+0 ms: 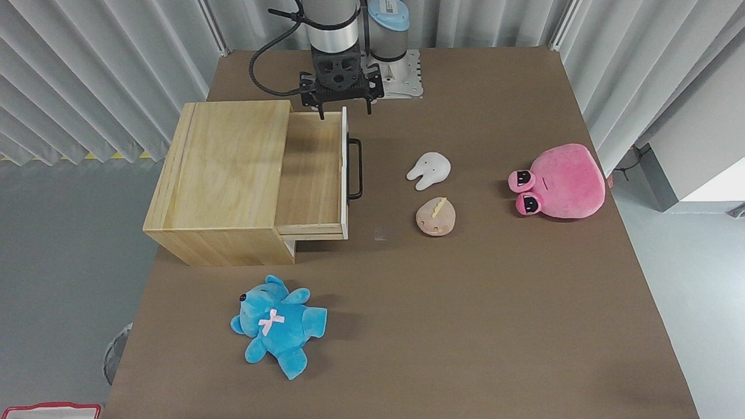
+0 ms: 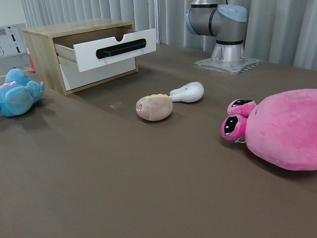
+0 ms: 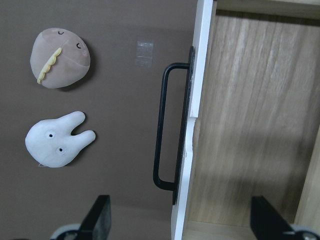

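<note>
My gripper is open with nothing between its fingers, above the back end of the pulled-out, empty drawer of a wooden cabinet. The drawer's black handle faces right in the front view. Right of it lie a white rabbit-like plush and, nearer, a round beige plush with a yellow crest. In the wrist view both plushes are left of the handle.
A blue bear with a pink bow lies in front of the cabinet. A pink big-eyed plush is at the right. The robot base stands at the back. The front right of the table is clear.
</note>
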